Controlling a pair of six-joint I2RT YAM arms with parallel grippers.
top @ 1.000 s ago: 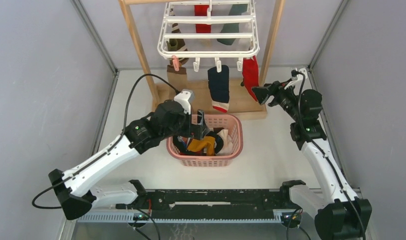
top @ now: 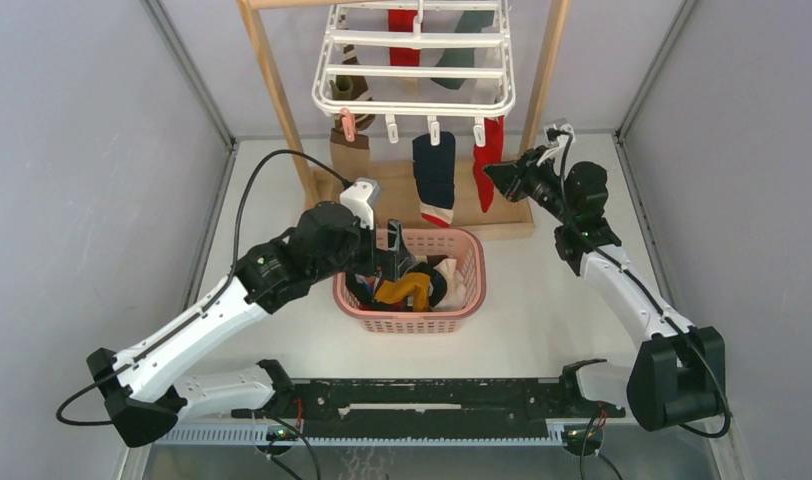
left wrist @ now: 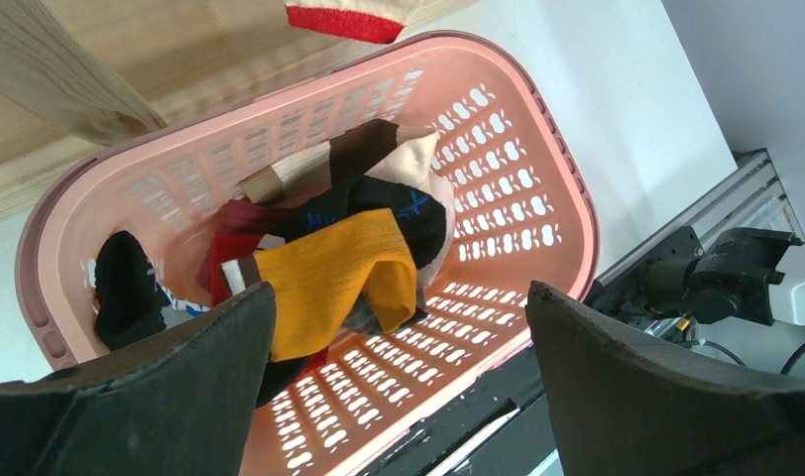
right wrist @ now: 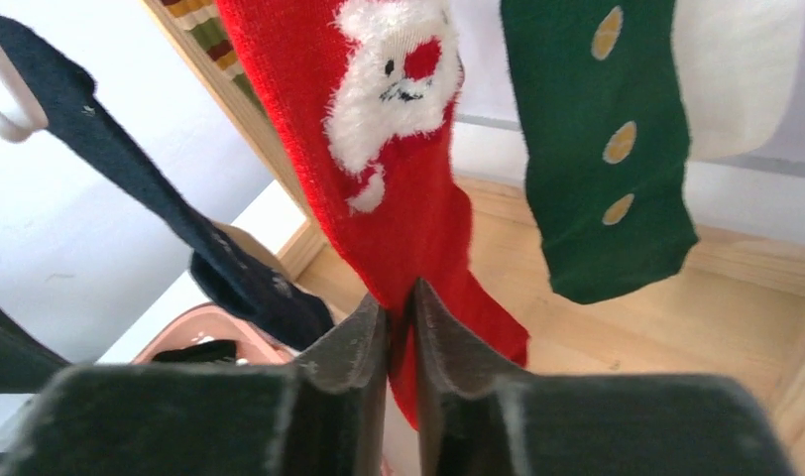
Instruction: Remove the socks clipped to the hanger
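Observation:
A red sock with a white-bearded face (right wrist: 399, 119) hangs from the right front of the white hanger (top: 422, 108). My right gripper is at its lower part, fingertips close together. A strip of red shows in the narrow gap, but whether the fingers grip it cannot be made out. Also hanging in front are a navy sock (top: 434, 172) and a brown sock (top: 350, 155); a green sock (right wrist: 602, 149) hangs farther back. Over the pink basket (left wrist: 552, 129), my left gripper stands open and empty. Inside lies a mustard sock (left wrist: 329, 278) among several others.
A wooden frame (top: 279, 95) supports the hanger, one post on either side. Clips (top: 391, 128) line the front bar. White table surface (top: 542, 310) is clear to the right of the basket, and grey walls close in both sides.
My right gripper has moved left to the red sock, whose lower end has swung left and now hangs straighter. The left arm has shifted slightly over the basket.

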